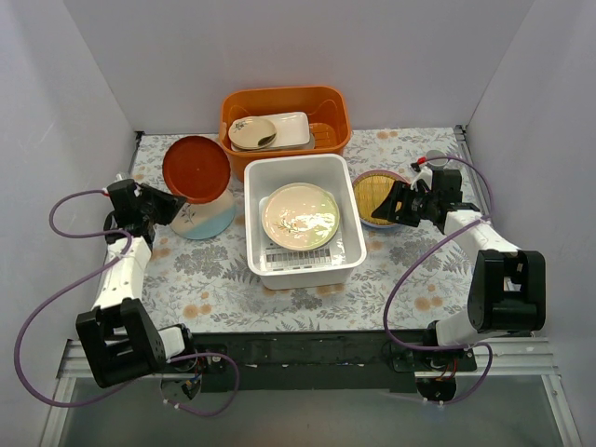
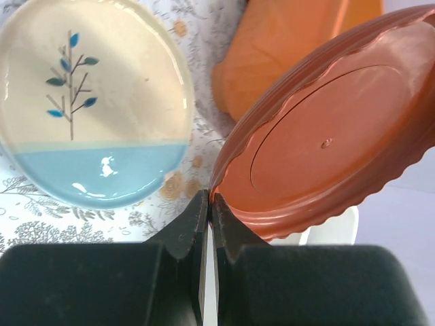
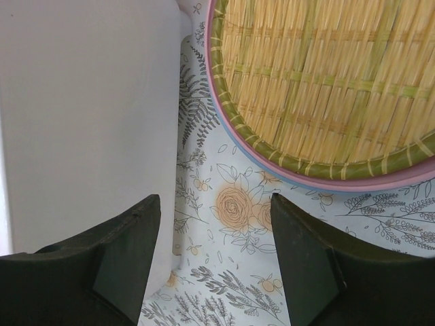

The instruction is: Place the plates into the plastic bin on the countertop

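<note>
My left gripper is shut on the scalloped rim of a reddish-brown plate [image 1: 196, 169], which hangs above the countertop at the left. Below it lies a cream and blue plate [image 2: 95, 88] with a leaf sprig, partly covered by the brown one in the top view. In the middle stands the white plastic bin [image 1: 256, 200], holding a pale cream-green plate [image 1: 300, 216]. On the right, a woven bamboo tray [image 3: 326, 81] rests in a pink and blue plate [image 3: 306, 182]. My right gripper is open beside it, nothing between its fingers.
An orange tub [image 1: 326, 112] behind the white bin contains a small patterned plate [image 1: 250, 128] and a white rectangular tray [image 1: 293, 128]. The patterned countertop [image 1: 209, 293] is bare at the front left and the front right.
</note>
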